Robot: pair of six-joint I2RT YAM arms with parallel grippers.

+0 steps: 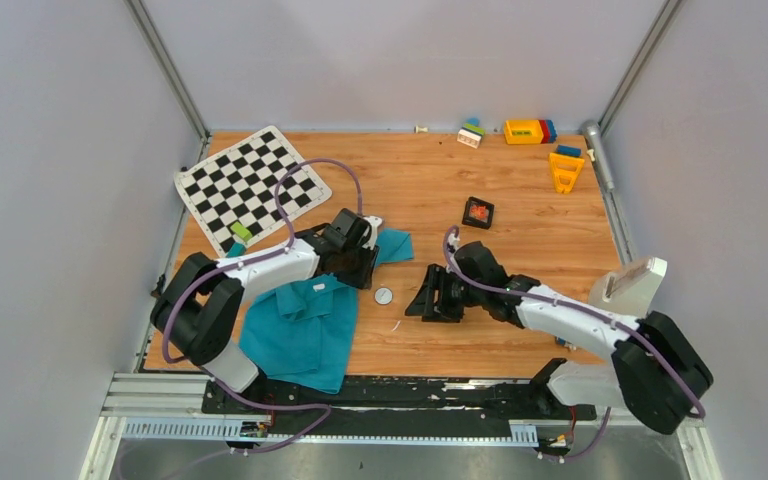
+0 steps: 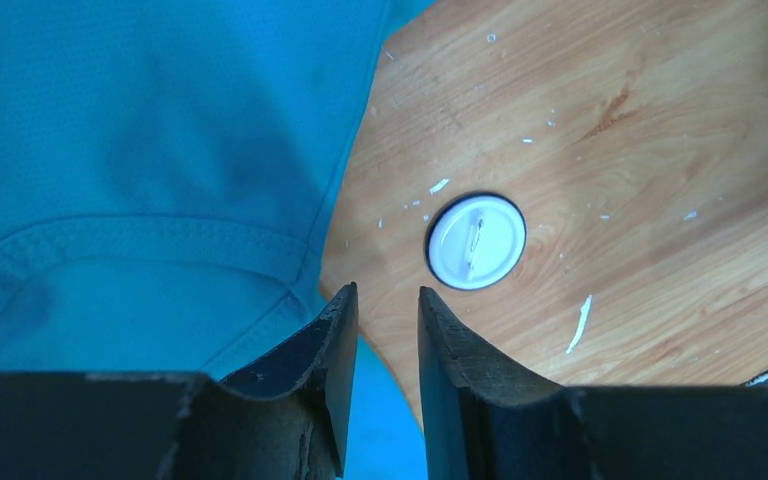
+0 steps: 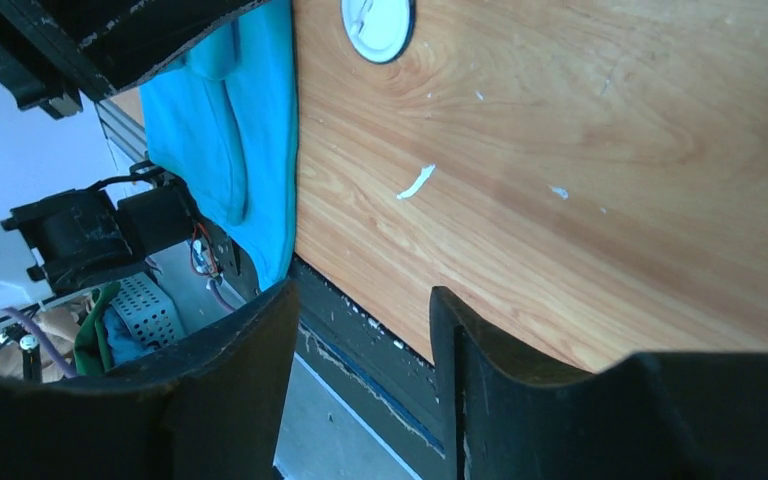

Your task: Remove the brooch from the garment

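The brooch, a white round disc (image 1: 383, 296) with a small pin across its face, lies on the bare wood beside the teal garment (image 1: 305, 335), not touching it. In the left wrist view the disc (image 2: 477, 241) shows just beyond my left gripper, whose fingers stand apart with nothing between them. Folds of the garment (image 2: 190, 130) fill that view's left side. My right gripper is partly open and empty, over the table to the right of the disc. The top edge of the right wrist view cuts off part of the disc (image 3: 377, 25).
A chessboard (image 1: 255, 188) lies at the back left. A black tray with red pieces (image 1: 478, 212) sits behind the right gripper, and toy bricks (image 1: 530, 132) stand along the back edge. The middle back of the table is otherwise clear.
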